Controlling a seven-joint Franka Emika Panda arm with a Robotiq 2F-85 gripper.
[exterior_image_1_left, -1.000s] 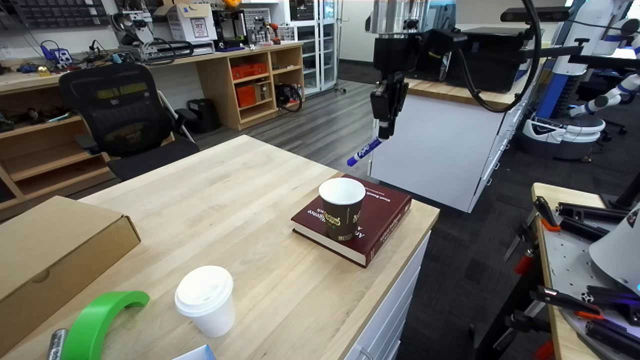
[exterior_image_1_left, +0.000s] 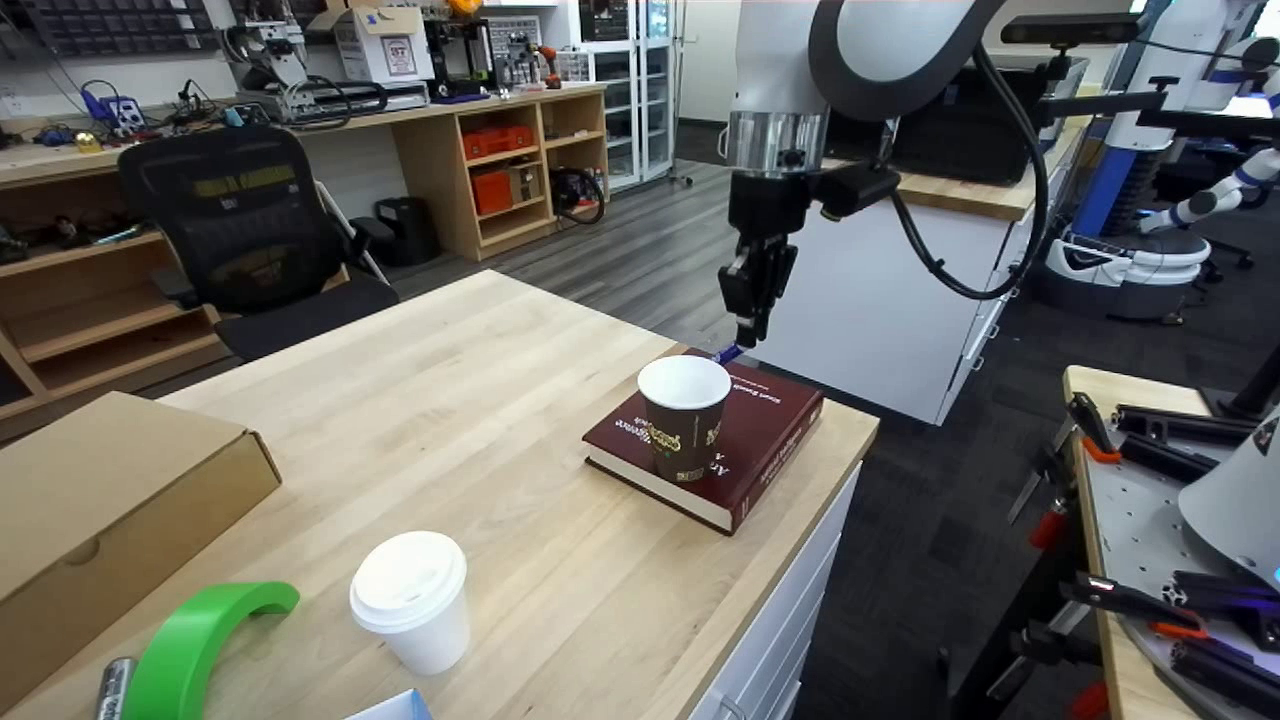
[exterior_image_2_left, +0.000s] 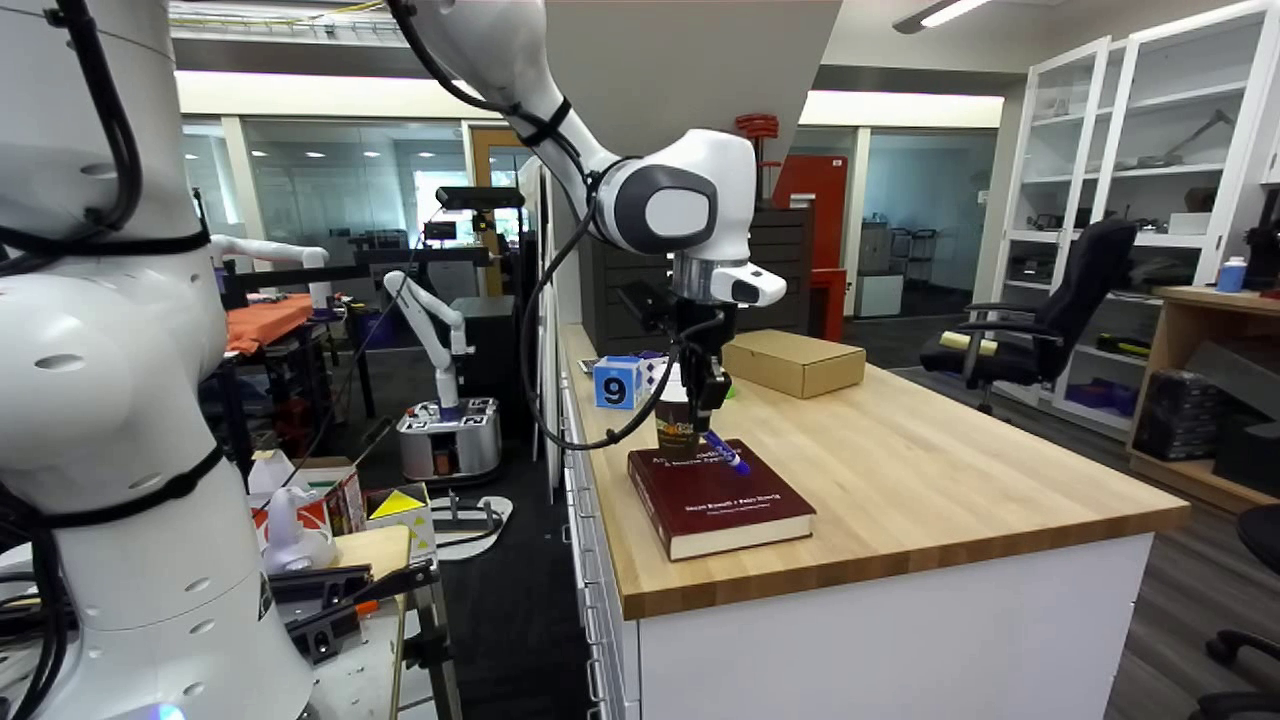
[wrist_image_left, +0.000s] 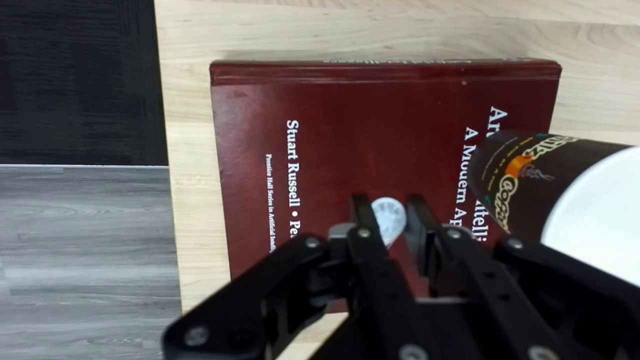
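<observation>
My gripper is shut on a blue marker (exterior_image_2_left: 727, 452), which slants out from between the fingertips over the dark red book (exterior_image_1_left: 768, 420). From the wrist, only the marker's pale round end (wrist_image_left: 388, 217) shows clearly. A dark brown paper cup (exterior_image_1_left: 684, 438) with a white inside stands upright on the book, beside the marker. In exterior view 1 the cup's rim hides part of the marker. Whether the marker touches the book or cup, I cannot tell.
A lidded white cup (exterior_image_1_left: 409, 600), a green arch (exterior_image_1_left: 198, 648) and a cardboard box (exterior_image_1_left: 120, 480) occupy the table's other end. A blue number block (exterior_image_2_left: 619, 382) is there too. Bare tabletop (exterior_image_2_left: 936, 468) lies beside the book, whose other side is near the table edge.
My gripper has come down and slightly left in exterior view 1, still holding the marker. The marker is now lower, partly behind the brown cup's rim. Cup and book have stayed put.
</observation>
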